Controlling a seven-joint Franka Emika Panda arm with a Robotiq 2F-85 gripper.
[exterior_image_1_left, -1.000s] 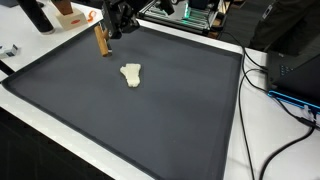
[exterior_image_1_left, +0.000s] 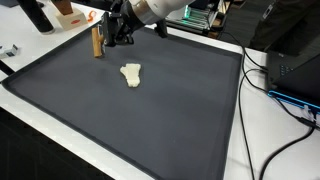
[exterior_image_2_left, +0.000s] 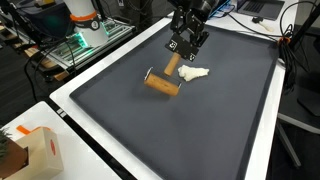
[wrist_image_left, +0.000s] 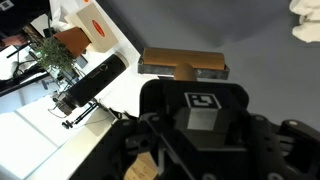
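Note:
A brown wooden tool with a crosswise head (exterior_image_2_left: 162, 84) and a shorter stem (exterior_image_2_left: 171, 65) hangs at my gripper (exterior_image_2_left: 179, 54). My gripper is shut on the stem, with the head out in front of the fingers. In the wrist view the wooden head (wrist_image_left: 183, 62) lies crosswise beyond the fingers, and the stem (wrist_image_left: 185, 73) runs back from it into them. From the first exterior view the head (exterior_image_1_left: 97, 41) stands nearly upright at the dark mat's back left. A flat, pale, irregular piece (exterior_image_1_left: 131, 74) lies on the mat beside the gripper.
The dark grey mat (exterior_image_1_left: 160, 120) is clear across its middle and front. White table (exterior_image_1_left: 45, 125) borders it. A white-and-orange box (exterior_image_2_left: 42, 150) stands outside the mat. Black cables (exterior_image_1_left: 278, 150) run along the right side.
My gripper has shifted slightly left and downward in the first exterior view, carrying the wooden tool with it. The pale piece has not moved.

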